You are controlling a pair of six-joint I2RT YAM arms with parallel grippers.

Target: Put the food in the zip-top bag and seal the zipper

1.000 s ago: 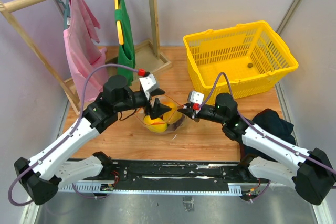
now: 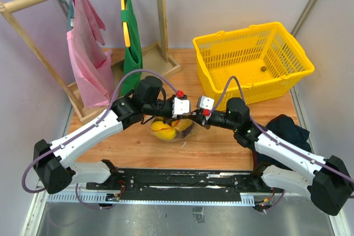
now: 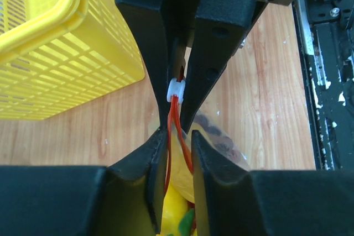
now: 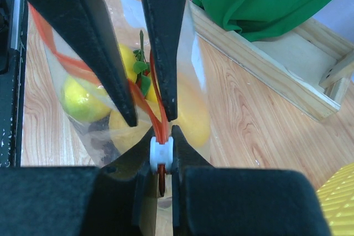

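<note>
The clear zip bag (image 2: 180, 136) stands on the table with yellow food (image 4: 83, 100) and some green pieces (image 4: 145, 84) inside. Its top is edged by red zip strips (image 3: 180, 128), which meet at a white slider (image 4: 161, 153). My right gripper is shut on the slider end, a short red tail sticking out past it. Facing it closely, my left gripper has its fingers (image 4: 161, 64) apart, one on each side of the two strips just beside the slider. In the top view the gripper tips nearly meet above the bag, hiding the slider.
A yellow basket (image 2: 254, 89) stands behind and to the right, close to the right arm. At back left is a wooden rack (image 2: 160, 26) with pink (image 2: 88, 48) and green (image 2: 131, 42) cloths. Dark cloth (image 2: 290, 136) lies at right; the front table is clear.
My left gripper has come rightward over the bag to the zip strips beside the right gripper, and its wrist has turned. The wide red loop of the zip strips is now mostly hidden. The right arm has stayed put.
</note>
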